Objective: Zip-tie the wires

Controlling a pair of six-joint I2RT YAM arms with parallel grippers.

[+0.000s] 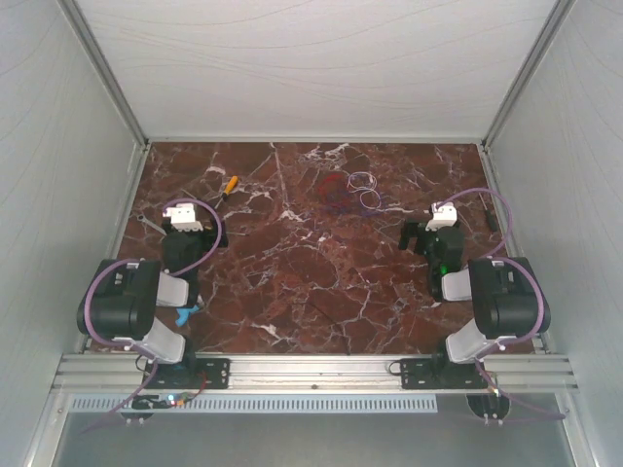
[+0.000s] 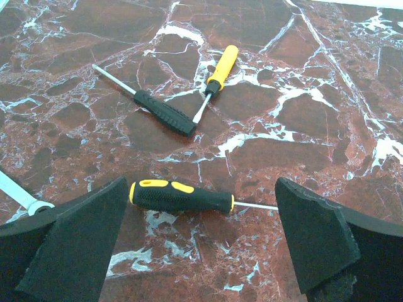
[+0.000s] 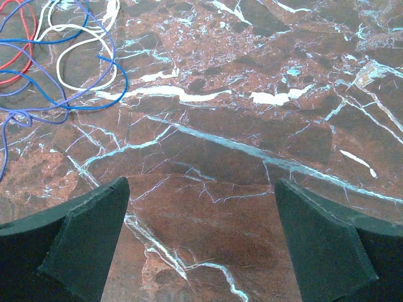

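Note:
Loose white, red, blue and purple wires lie in a tangle on the table; from above, the white wire [image 1: 361, 182] and red wire [image 1: 326, 185] show right of centre at the back. At the upper left of the right wrist view are loops of blue wire [image 3: 94, 107]. My right gripper stands open over bare table, to the right of the wires. Across the table, my left gripper is open above a black-and-yellow screwdriver [image 2: 182, 196], its fingers apart and holding nothing. I cannot make out a zip tie.
Beyond the left gripper lie a black screwdriver [image 2: 165, 113] and a yellow screwdriver [image 2: 222, 68], with a wrench [image 2: 22, 198] to their left. A blue item [image 1: 186, 314] sits by the left arm. The table's middle is clear.

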